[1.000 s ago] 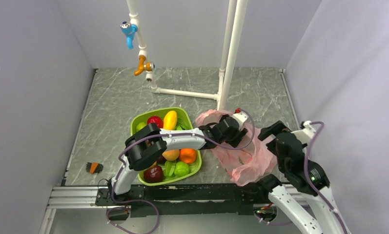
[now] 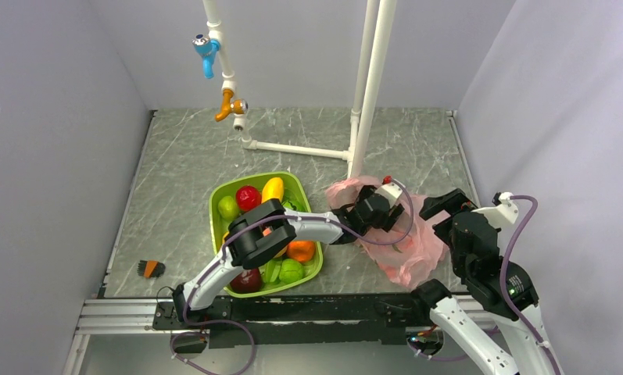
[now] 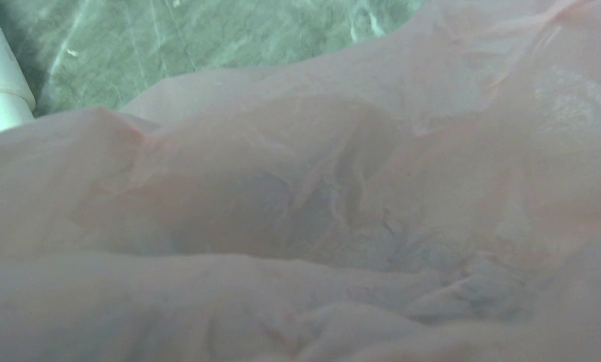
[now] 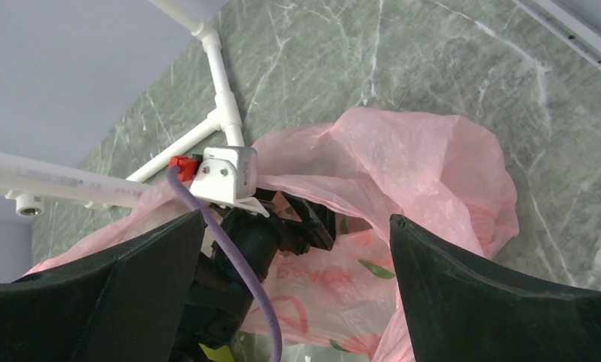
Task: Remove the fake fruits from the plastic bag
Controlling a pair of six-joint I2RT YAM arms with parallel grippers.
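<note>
A crumpled pink plastic bag [image 2: 409, 250] lies on the right of the worktop; no fruit is clearly visible inside. My left gripper [image 2: 382, 211] reaches into it, fingers partly under a fold; the left wrist view is filled by translucent film [image 3: 320, 188]. In the right wrist view its black fingers [image 4: 312, 226] show among the folds. My right gripper [image 2: 441, 215] hangs open at the bag's right, its two fingers framing the bag in its wrist view. A green basket [image 2: 316, 269] of fake fruits stands left of the bag.
White pipes [image 2: 296, 150] with blue and orange taps stand at the back. An orange-black brush [image 2: 151, 268] lies at the front left. The left of the worktop is otherwise clear. A wall is close on the right.
My left gripper has shifted slightly right within the bag, and the bag has moved with it. My right gripper has moved a little up.
</note>
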